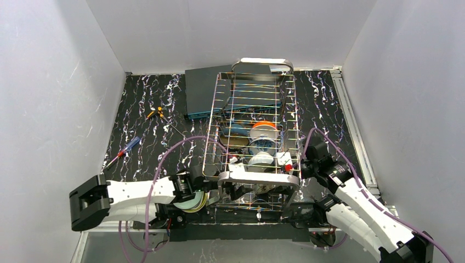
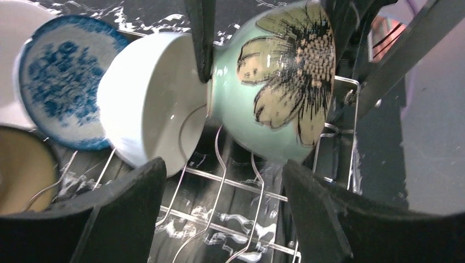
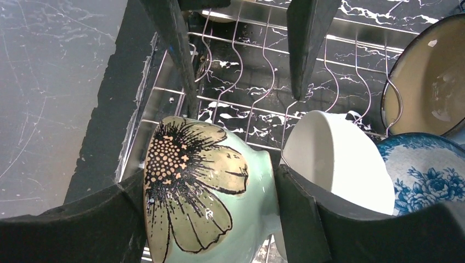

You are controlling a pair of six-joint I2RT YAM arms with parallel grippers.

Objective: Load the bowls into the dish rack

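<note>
A mint bowl with a flower print (image 3: pixel 203 197) is held upright on its side between the fingers of my right gripper in the right wrist view, beside a white bowl (image 3: pixel 351 164). A blue floral bowl (image 2: pixel 66 76) and a tan bowl (image 3: pixel 425 76) sit in the dish rack (image 1: pixel 257 76). My left gripper is open in the lower rack, its fingers below the mint bowl with nothing between them. Whether the right fingers are tight on the bowl is unclear.
Stacked green plates (image 1: pixel 189 203) lie at the near left. Screwdrivers (image 1: pixel 125 149) and a dark flat box (image 1: pixel 200 87) lie on the marble board. Grey walls enclose the sides and back.
</note>
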